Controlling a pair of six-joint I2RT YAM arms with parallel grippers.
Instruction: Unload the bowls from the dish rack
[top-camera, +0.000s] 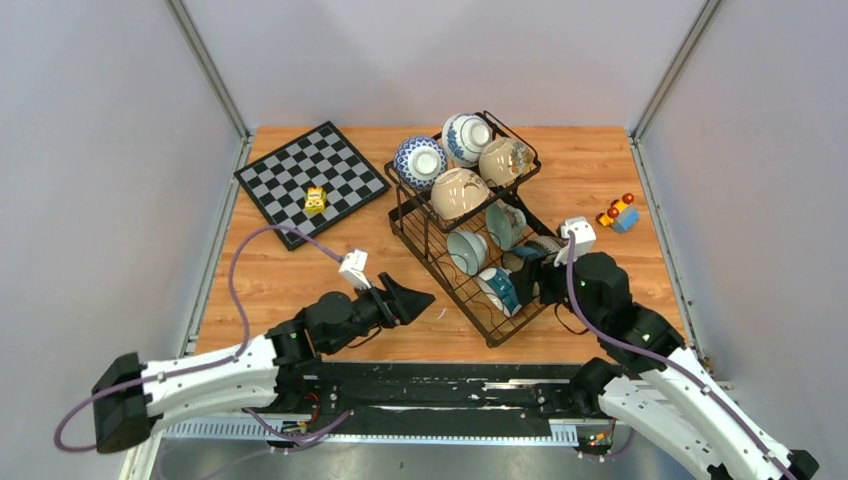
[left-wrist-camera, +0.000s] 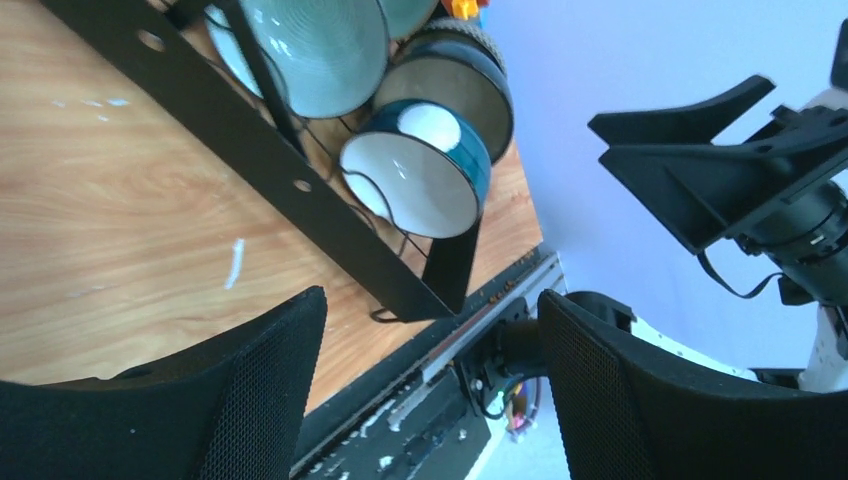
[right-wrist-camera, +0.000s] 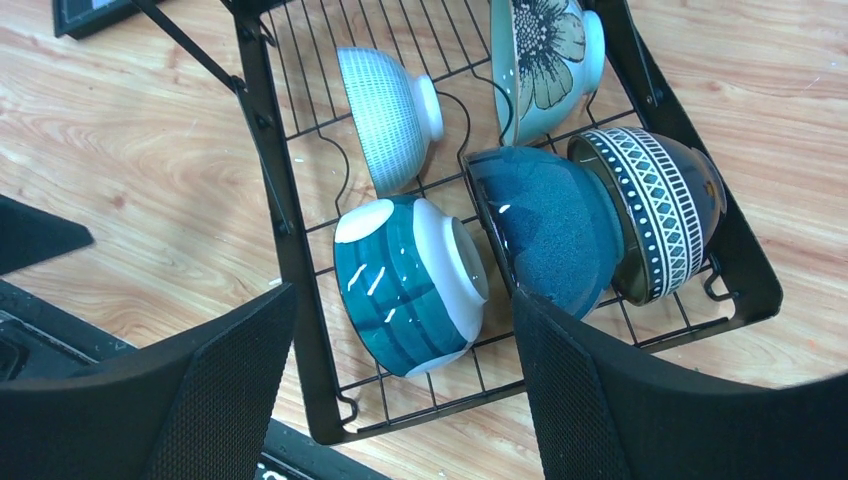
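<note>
The dark wire dish rack (top-camera: 442, 258) holds bowls on two tiers. On the lower tier sit a teal-and-white bowl (right-wrist-camera: 405, 285), a plain teal bowl (right-wrist-camera: 550, 225), a patterned dark bowl (right-wrist-camera: 655, 215), a light blue bowl (right-wrist-camera: 385, 120) and a flowered bowl (right-wrist-camera: 545, 70). Over the front right of this tier hangs my open right gripper (top-camera: 530, 283); in its wrist view, the teal-and-white bowl appears between and beyond its fingers, still resting in the rack. My left gripper (top-camera: 422, 302) is open with nothing held, left of the rack's front corner.
Several upturned bowls, one with a blue pattern (top-camera: 420, 162), fill the raised rear tier. A chessboard (top-camera: 283, 170) with a yellow toy (top-camera: 315, 200) lies back left. Toy blocks (top-camera: 626, 220) lie at right. Bare wood (top-camera: 280, 310) spans the left front.
</note>
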